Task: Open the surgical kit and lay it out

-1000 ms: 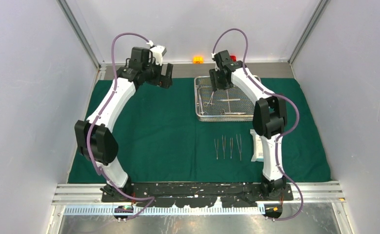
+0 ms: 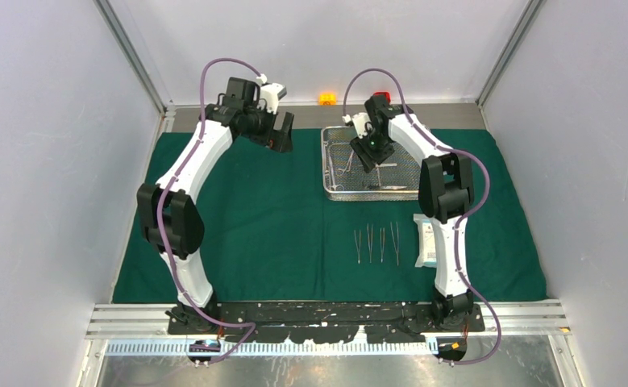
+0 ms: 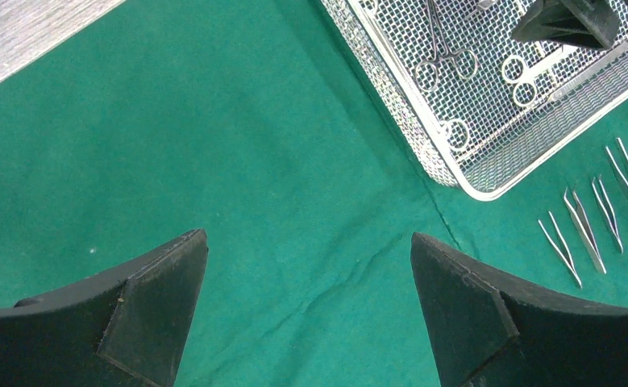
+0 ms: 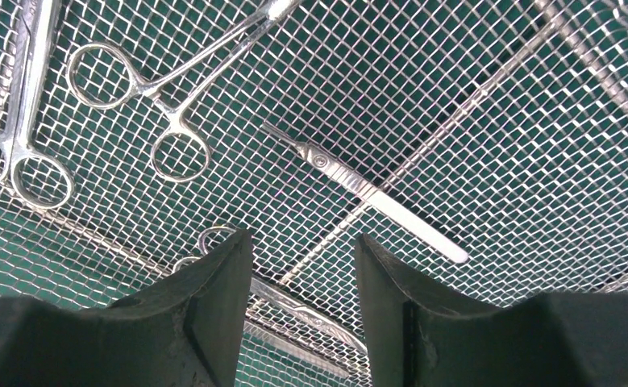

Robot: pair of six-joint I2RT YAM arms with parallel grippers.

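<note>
My right gripper is open over the wire tray [image 2: 324, 165], above a scalpel handle [image 4: 399, 211]. Around it in the tray lie ring-handled instruments [image 4: 181, 133] and further long instruments [image 4: 310, 314] toward the lower edge of the right wrist view. My left gripper hangs open over the green drape left of the tray, nothing between its fingers. Several tweezers [image 2: 370, 242] lie in a row on the drape in front of the tray.
A white packet [image 2: 425, 240] lies right of the tweezers, partly under the right arm. The left half of the drape [image 2: 262, 226] is clear. A yellow object [image 2: 327, 99] and a red one sit behind the tray at the back.
Over the last second my right gripper has moved slightly toward the front over the tray. The left arm shifted a little to the right.
</note>
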